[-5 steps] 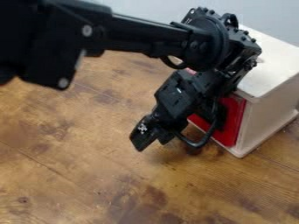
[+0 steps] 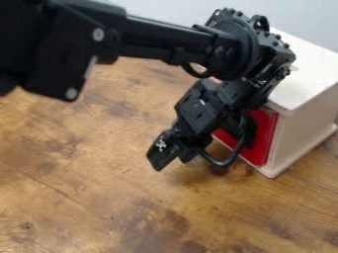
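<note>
A black robot arm reaches from the top left and bends down at the middle right. Its gripper (image 2: 191, 148) hangs low in front of a white box (image 2: 298, 104) with a red front panel (image 2: 262, 137). The wrist and cables hide part of that panel. The fingertips are dark and partly hidden, so whether they are open or shut, or hold anything, cannot be seen.
A wooden surface (image 2: 93, 178) fills the left and lower part of the view and is clear. A pale wall (image 2: 297, 15) stands at the top right, behind the box.
</note>
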